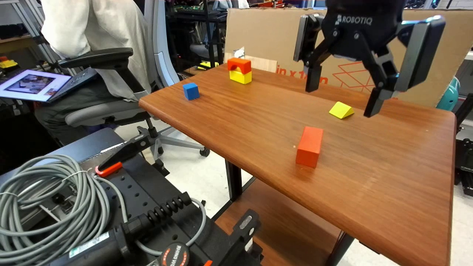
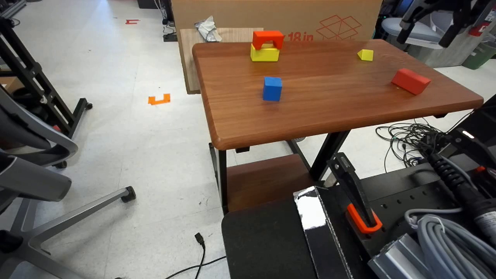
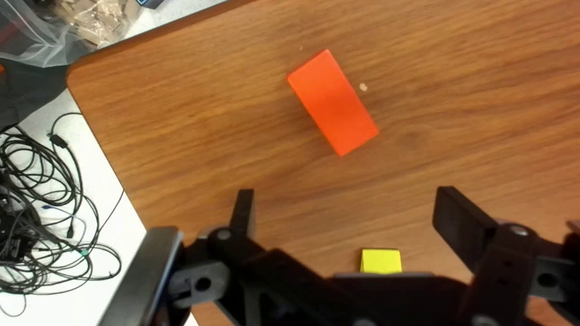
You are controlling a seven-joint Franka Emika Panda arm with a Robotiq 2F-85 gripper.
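Note:
My gripper [image 1: 340,101] hangs above the right part of the table, its fingers wide apart with nothing between them. A red-orange rectangular block [image 1: 310,146] lies flat below and in front of it, apart from the fingers. In the wrist view the same red block [image 3: 333,103] shows beyond the fingertips. Close under the gripper sits a yellow wedge [image 1: 341,110], partly hidden by the gripper body in the wrist view. Toward the table's far left, a red arch [image 1: 239,65] rests on a yellow block [image 1: 240,77]. The blue cube [image 1: 191,91] stands near the left edge.
The wooden table [image 2: 321,97] has clear room between the blue cube and the red block. Cardboard [image 2: 279,18] stands upright behind it. A person sits in a chair [image 1: 106,106] at the left. Coiled grey cable [image 1: 48,204] lies on a black cart in front.

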